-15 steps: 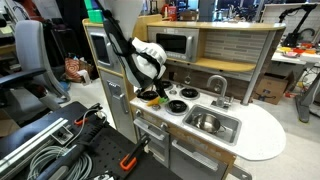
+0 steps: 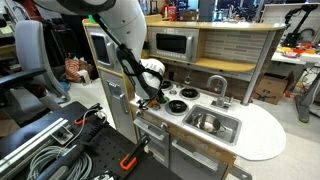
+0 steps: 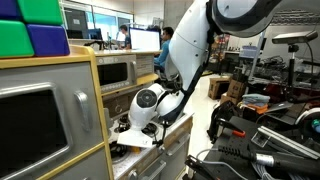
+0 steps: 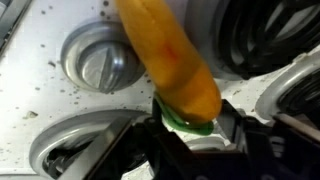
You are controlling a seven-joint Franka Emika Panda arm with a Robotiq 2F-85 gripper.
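In the wrist view an orange carrot-like toy (image 4: 172, 60) with a green end (image 4: 183, 122) lies on the light stove top. My gripper is low over its green end, with one finger to either side. The fingers stand apart; contact with the toy cannot be made out. In exterior view 1 the gripper (image 2: 147, 104) is down at the front left of the stove, and the arm hides most of the toy. A bit of orange (image 3: 134, 150) shows below the arm in exterior view 2.
A silver knob (image 4: 101, 57) sits close beside the toy, and dark burners (image 2: 178, 106) surround it. The sink (image 2: 207, 122) with its faucet lies to the right. A microwave (image 2: 172, 43) and shelf stand behind.
The arm has come down and toward the front left of the stove, now covering the orange and green toy that showed a second ago.
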